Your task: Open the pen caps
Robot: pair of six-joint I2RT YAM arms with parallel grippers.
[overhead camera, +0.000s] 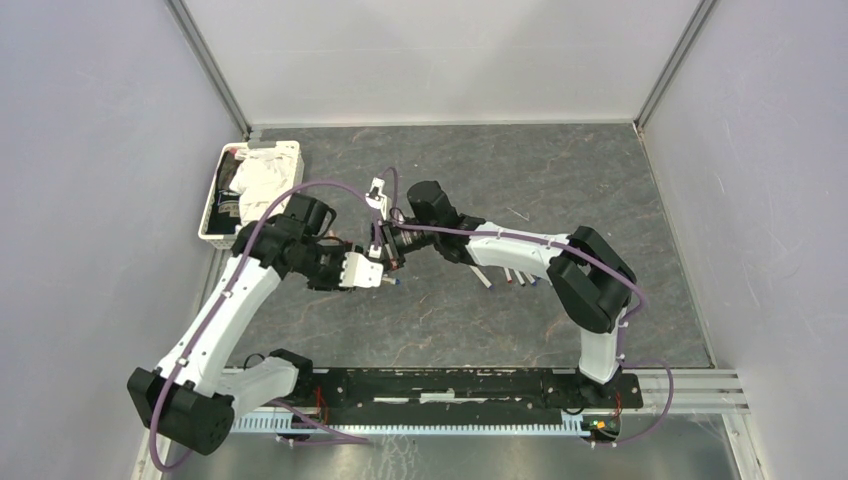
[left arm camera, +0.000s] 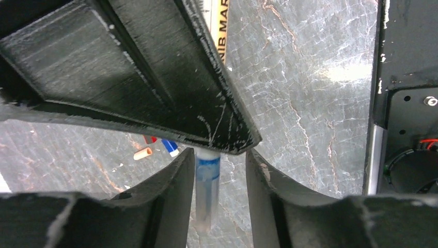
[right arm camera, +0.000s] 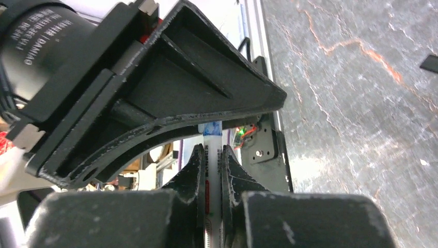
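A white marker (right arm camera: 213,165) with a blue end is clamped level in my right gripper, whose fingers (right arm camera: 195,175) press on both its sides. In the left wrist view, the marker's body (left arm camera: 221,31) carries a yellow label and passes behind the right gripper's large black finger (left arm camera: 170,77). Its blue band and translucent end (left arm camera: 207,191) reach between the fingers of my left gripper. That gripper is open, with bare space to the right of the marker. From the top view both grippers meet left of centre, hiding the marker.
Several other markers (overhead camera: 481,276) lie on the grey table right of the grippers. Another blue-tipped one (overhead camera: 391,281) lies under the left gripper. A white basket (overhead camera: 292,152) with cloth stands at the back left. The table's back and front middle are free.
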